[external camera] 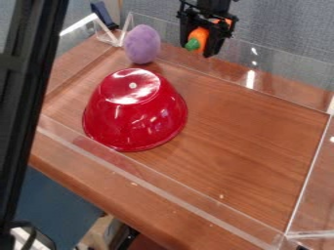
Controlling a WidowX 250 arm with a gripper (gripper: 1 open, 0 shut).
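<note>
My black gripper (pixel 206 21) is raised at the top centre of the view, shut on an orange toy carrot (pixel 198 39) with a green top, held in the air near the back wall. A purple plush ball (pixel 143 43) stands at the back left of the wooden table. A large red bowl (pixel 135 111) lies upside down on the left half of the table.
Clear plastic walls (pixel 256 55) edge the wooden table (pixel 241 161). The middle and right of the tabletop are bare. A dark vertical post stands at the far left, outside the table.
</note>
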